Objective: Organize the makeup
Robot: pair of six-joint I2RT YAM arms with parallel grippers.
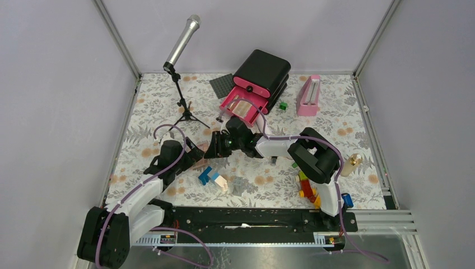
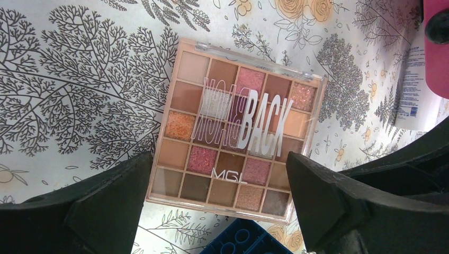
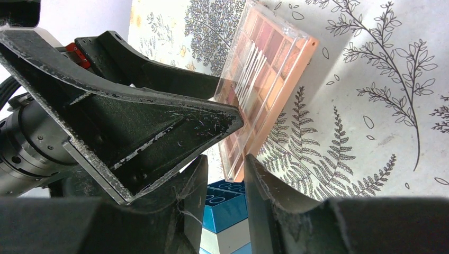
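A square eyeshadow palette (image 2: 227,132) with a clear lid and several pink, orange and brown pans fills the middle of the left wrist view. My left gripper is open, its fingers spread to either side of the palette. From the right, my right gripper is shut on the palette's near corner, which shows between its fingertips in the right wrist view. Part of the palette is hidden behind both grippers from above. The pink drawer (image 1: 245,105) of the black organizer (image 1: 261,73) stands pulled out, with a palette-like item inside.
Blue and white blocks (image 1: 213,177) lie just in front of the grippers. A microphone stand (image 1: 182,103) rises behind the left arm. Farther right are a pink metronome-shaped object (image 1: 308,96), a gold-capped bottle (image 1: 351,165) and several coloured blocks (image 1: 307,190).
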